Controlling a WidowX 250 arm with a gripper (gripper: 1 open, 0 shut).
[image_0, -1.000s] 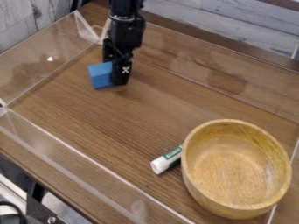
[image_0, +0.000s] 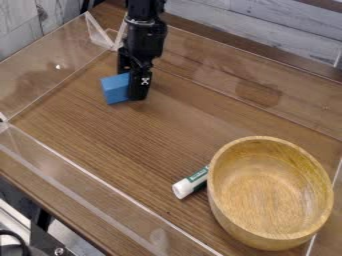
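Note:
My black gripper (image_0: 134, 75) reaches down from the top of the view to a blue block (image_0: 116, 89) on the wooden table (image_0: 147, 150), at the upper left. Its fingers are around or just behind the block's upper right side; whether they touch it is too small to tell.
A large yellow bowl (image_0: 270, 195) sits at the lower right, with a white and green tube (image_0: 191, 182) beside it on the left. The middle and upper right of the table are clear. White walls or boards border the table.
The gripper and blue block look almost the same as a second ago, with at most a very slight shift.

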